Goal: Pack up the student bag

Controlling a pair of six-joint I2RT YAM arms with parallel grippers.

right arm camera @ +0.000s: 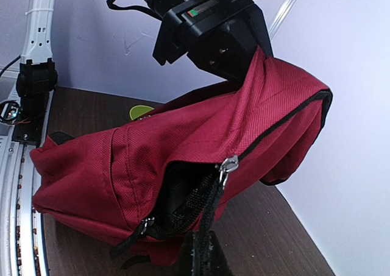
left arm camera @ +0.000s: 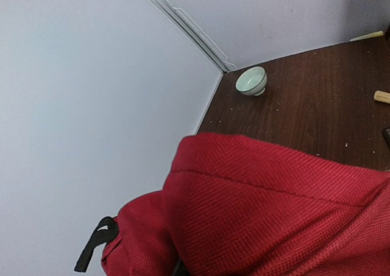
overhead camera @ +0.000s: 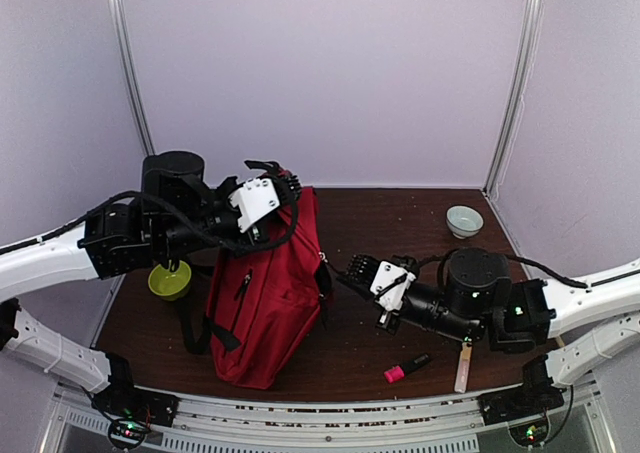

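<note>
The red backpack [overhead camera: 265,308] stands tilted on the left half of the table, its side zip partly undone with a dark gap showing in the right wrist view. At the bag's top edge, my left gripper [overhead camera: 285,193] is shut on the red cloth; folds hide its fingertips. Red fabric fills the lower part of the left wrist view. On the bag's right side, my right gripper is shut on the black strap of a zip pull [right arm camera: 228,164]. That strap runs taut from the metal slider down to the fingers.
A green bowl [overhead camera: 170,280] sits left of the bag, and a white bowl [overhead camera: 463,221] at the back right. Near the front edge lie a pink and black marker [overhead camera: 408,367] and a light wooden stick [overhead camera: 463,368]. Between bag and white bowl the table is bare.
</note>
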